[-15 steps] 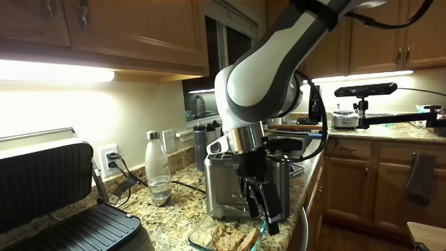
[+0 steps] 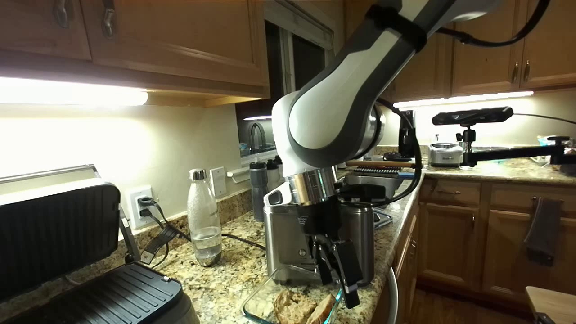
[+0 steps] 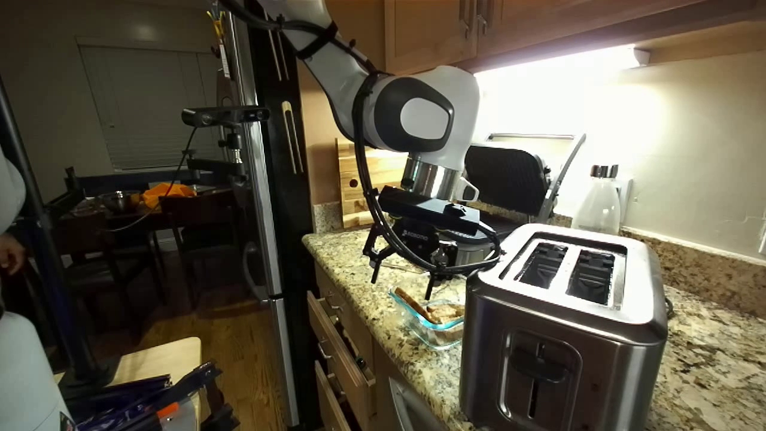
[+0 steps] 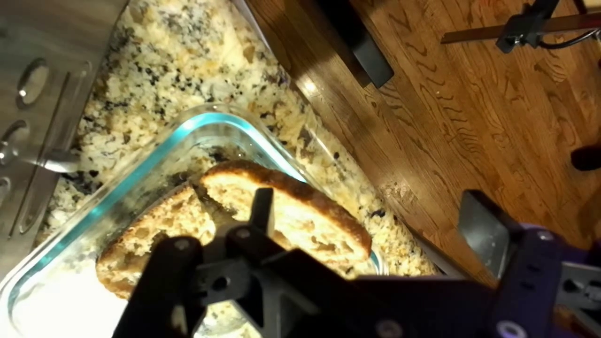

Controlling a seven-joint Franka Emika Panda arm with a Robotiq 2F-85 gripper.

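Two pieces of bread lie in a clear glass dish (image 4: pixel 90 211) with a teal rim on the counter: a crusty slice (image 4: pixel 321 222) near the counter-edge side and a holey piece (image 4: pixel 141 236) beside it. My gripper is open above the dish, its fingers wide apart and nothing between them. In the wrist view, one finger (image 4: pixel 262 209) overlaps the crusty slice, while the other appears out past the counter edge over the floor. Exterior view 2 shows the gripper (image 3: pixel 402 286) pointing down at the dish's counter-edge side. Whether a fingertip touches the bread, I cannot tell.
A steel toaster (image 3: pixel 560 345) with empty-looking slots stands close beside the dish. An open grill (image 2: pixel 129 291) and a glass water bottle (image 2: pixel 205 227) are on the counter. Drawers (image 3: pixel 341 345) stand open below the counter edge.
In exterior view 1, the arm and open gripper have shifted slightly left and down, closer to the dish. Bread and dish have stayed put.
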